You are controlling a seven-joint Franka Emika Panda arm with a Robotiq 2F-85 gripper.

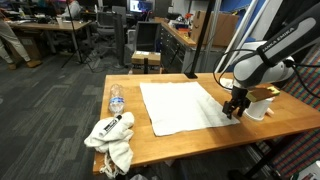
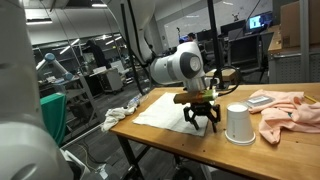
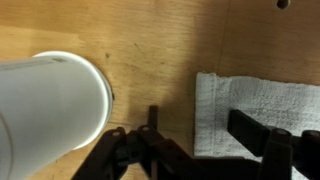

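A white cloth is spread flat on the wooden table, its corner near my gripper. In the wrist view the gripper is part open, one dark finger over the cloth and the other over bare wood. The cloth's edge runs between them, and nothing is visibly pinched. From the second exterior view, the gripper sits low at the cloth's near edge; exact contact with the table cannot be made out.
Close beside the gripper stands a white cylindrical container, large at left in the wrist view. A pink cloth lies beyond it. A bottle and a crumpled white towel occupy the table's other end.
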